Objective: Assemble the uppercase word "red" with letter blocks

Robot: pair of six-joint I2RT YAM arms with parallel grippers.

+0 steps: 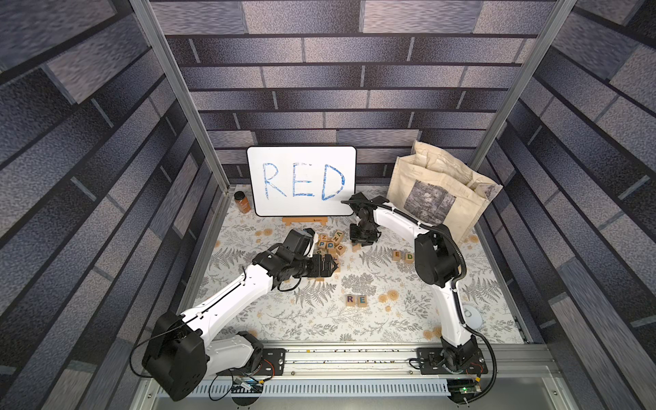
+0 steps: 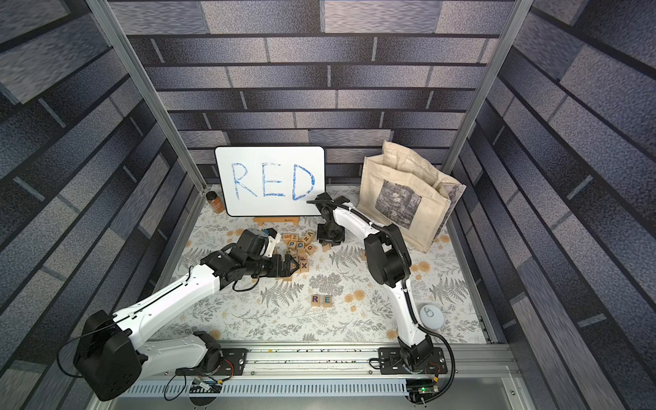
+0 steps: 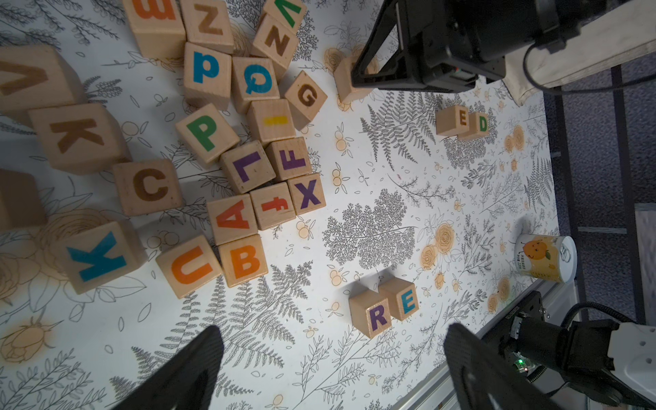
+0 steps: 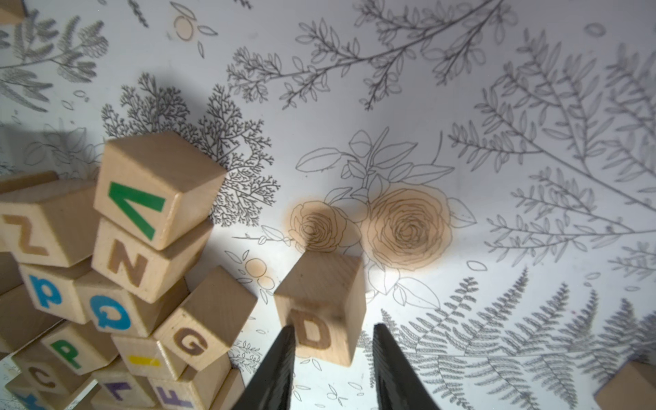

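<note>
A wooden block with a brown D (image 4: 311, 335) stands on the patterned cloth just ahead of my right gripper, its front face lined up with the gap. That gripper is part open, one fingertip overlapping the block's left edge in view; whether it touches is unclear. At the front of the table, a purple R block (image 3: 374, 314) and a blue E block (image 3: 403, 299) stand side by side. My left gripper is open and empty, above the cloth near the heap of blocks.
Several letter blocks crowd together left of the D, including a G block (image 4: 198, 335). Another E block (image 3: 452, 120) and a green D block (image 3: 478, 126) sit farther right. A whiteboard (image 1: 302, 181) reading RED and a cloth bag (image 1: 437, 191) stand at the back.
</note>
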